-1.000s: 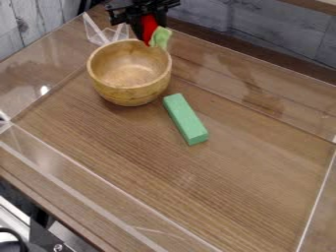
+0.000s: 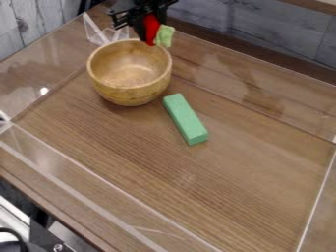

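My gripper (image 2: 149, 22), black, is at the top centre, just above the back rim of a wooden bowl (image 2: 129, 87), shut on a small red object (image 2: 148, 30) with a pale green item (image 2: 164, 35) beside it. A green bar (image 2: 186, 119) lies on the wooden table right of the bowl.
A crumpled clear plastic piece (image 2: 108, 28) lies at the back left. The table's right half and front (image 2: 223, 197) are clear. Its edges show at the right and lower left.
My gripper and the red object have shifted slightly to the right. The bowl and green bar look unmoved.
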